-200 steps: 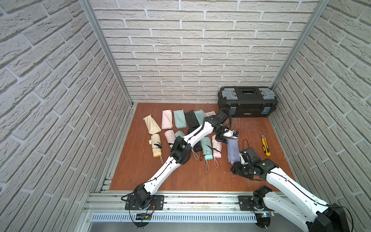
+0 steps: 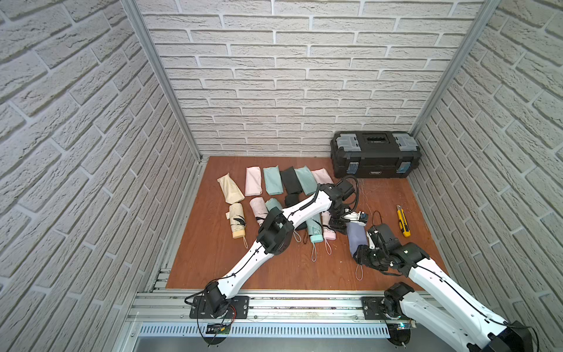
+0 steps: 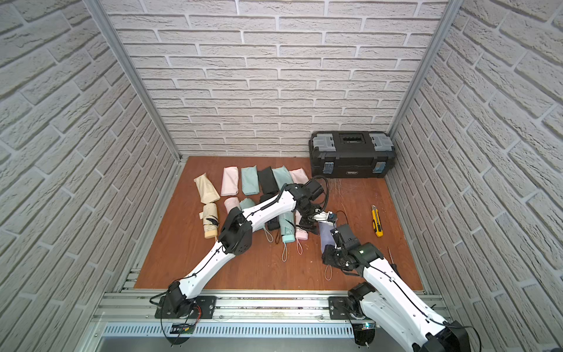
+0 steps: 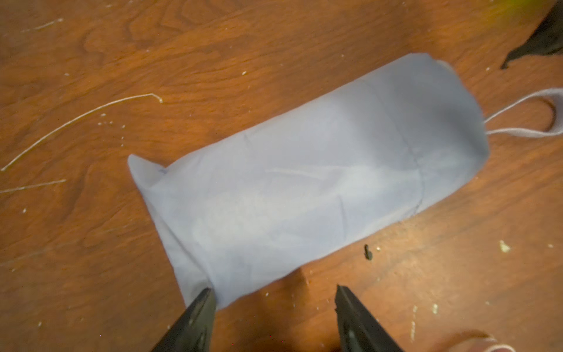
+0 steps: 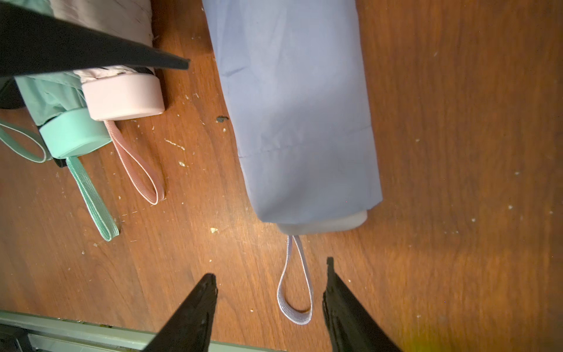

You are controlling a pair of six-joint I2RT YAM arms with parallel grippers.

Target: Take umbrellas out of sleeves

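Observation:
A lavender umbrella in its sleeve lies on the board at the front right, its grey cap (image 5: 319, 224) and strap loop showing below the fabric in the right wrist view. My left gripper hangs open over the sleeve's upper end, fingertips beside the folded fabric corner, nothing between them. My right gripper stands open at the cap end, over the wood and beside the loop, with nothing between its fingers. In the top views both arms partly hide the sleeve.
Several umbrellas (image 2: 237, 220) lie in a row to the left, with folded sleeves (image 2: 253, 180) behind them. A black toolbox (image 2: 375, 154) stands at the back right, a yellow cutter (image 2: 402, 220) at the right. The front left is clear.
My left gripper has come down toward the front, nearer the lavender sleeve's upper end. My right gripper has shifted slightly, and more of the strap loop shows below it.

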